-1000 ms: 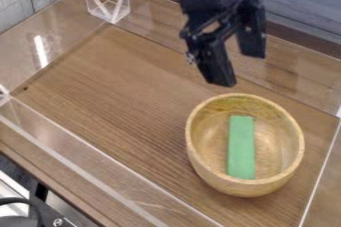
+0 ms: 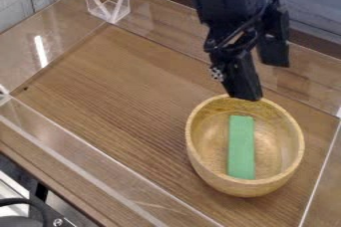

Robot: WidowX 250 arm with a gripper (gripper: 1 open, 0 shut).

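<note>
A black robot arm reaches down from the top of the view. Its gripper hangs open just above and behind a round yellow bowl, with nothing seen between its fingers. A green bar-shaped object lies lengthwise in the bowl, clear of the gripper.
The wooden table is largely bare to the left and behind. A clear plastic piece stands at the back left. Dark cables lie at the lower left corner.
The gripper has moved a little right and lower toward the bowl's back rim. The bowl and green object look unmoved.
</note>
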